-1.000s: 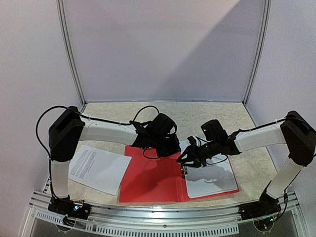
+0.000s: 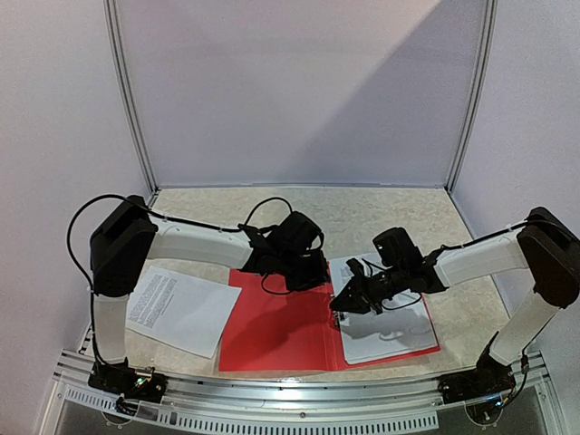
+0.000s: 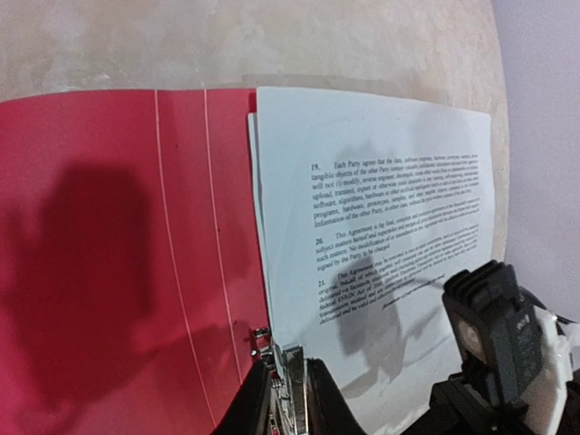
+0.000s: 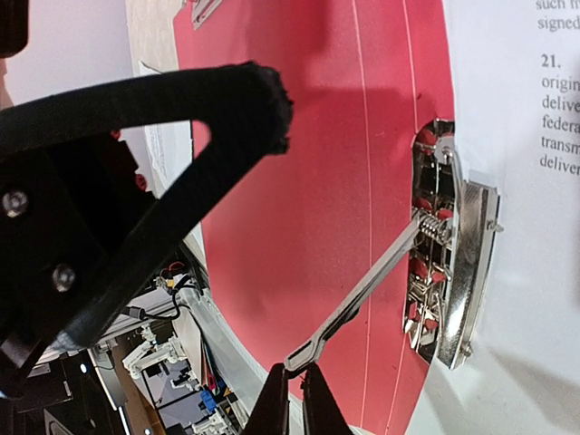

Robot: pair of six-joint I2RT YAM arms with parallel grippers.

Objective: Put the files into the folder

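The open red folder [image 2: 272,335] lies on the table, white printed sheets [image 3: 381,208] on its right half. Along their left edge is a metal clip [image 4: 471,272] with a lever arm [image 4: 362,290] sticking out leftward. My right gripper is shut on the lever's tip. My left gripper is above the folder's spine, shut, the clip behind its fingertips; nothing clearly between them. Another sheet of paper [image 2: 181,308] lies left of the folder.
The table [image 2: 199,208] is clear behind the arms. The metal front rail [image 2: 299,390] runs close below the folder. Both arms crowd the folder's middle.
My right gripper and wrist have shifted slightly toward the right and front in the top view. The left arm is nearly still; folder and sheets look unchanged.
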